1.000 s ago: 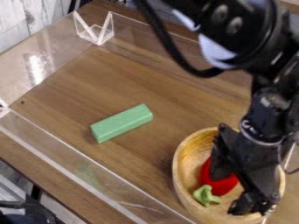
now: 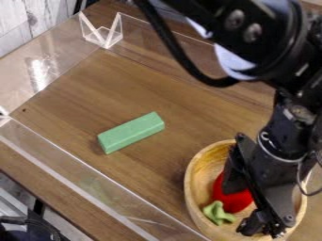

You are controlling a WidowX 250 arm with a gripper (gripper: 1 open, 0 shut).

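Note:
My gripper (image 2: 257,188) reaches down from the upper right into a round wooden bowl (image 2: 199,180) at the lower right, its fingers open. A red round object (image 2: 227,196) lies in the bowl beneath the gripper, partly hidden by it, with a small pale green piece (image 2: 217,211) beside it toward the front. I cannot tell whether the fingers touch either one.
A green block (image 2: 131,132) lies alone on the wooden table (image 2: 113,94) to the left. Clear plastic edging runs along the table's left and front. The middle and back of the table are free.
The gripper and arm have shifted slightly within the bowl area. The bowl's contents and the green block look about the same.

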